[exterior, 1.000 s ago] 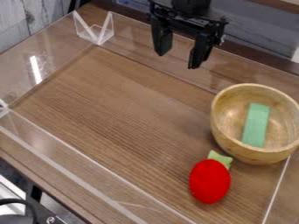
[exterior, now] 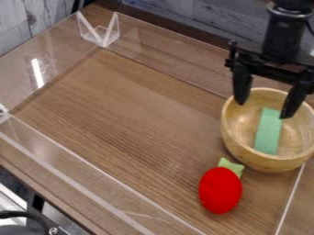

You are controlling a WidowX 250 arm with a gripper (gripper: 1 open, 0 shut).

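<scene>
A dark robot gripper (exterior: 265, 90) hangs over the back part of a wooden bowl (exterior: 236, 147) at the right, its two fingers apart and nothing seen between them. Inside the bowl lies a light green bar-shaped object (exterior: 269, 135). Below the bowl sits a red rounded object (exterior: 219, 191) with a small pale green piece (exterior: 230, 166) at its upper edge.
The brown wooden table (exterior: 110, 119) is largely clear on the left and in the middle. A clear, angular plastic object (exterior: 95, 29) stands at the back left.
The gripper has moved right and down from the back middle of the table to over the bowl. The bowl and red object have stayed in place.
</scene>
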